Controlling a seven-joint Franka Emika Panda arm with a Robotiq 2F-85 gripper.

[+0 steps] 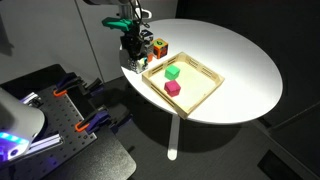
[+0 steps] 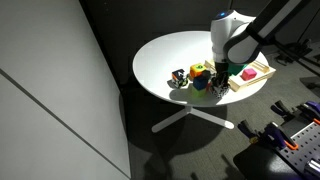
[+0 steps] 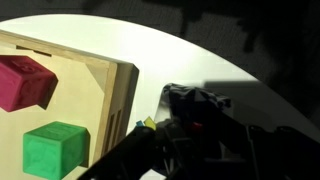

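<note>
My gripper [image 1: 138, 65] is low over the near-left edge of the round white table, just outside the shallow wooden tray [image 1: 207, 102]. In the wrist view a black-and-white patterned thing [image 3: 193, 98] shows at the dark fingers; what it is and whether it is held cannot be made out. Inside the tray are a green cube [image 1: 172, 72] and a pink cube [image 1: 172, 88], standing apart. The wrist view also shows the green cube [image 3: 55, 150] and the pink cube [image 3: 25, 82] left of the gripper.
Multicoloured blocks [image 1: 160, 47] stand behind the gripper, and exterior view 2 shows another colourful block [image 2: 179, 77] farther along the table. The table's [image 1: 250, 80] far and right parts are clear.
</note>
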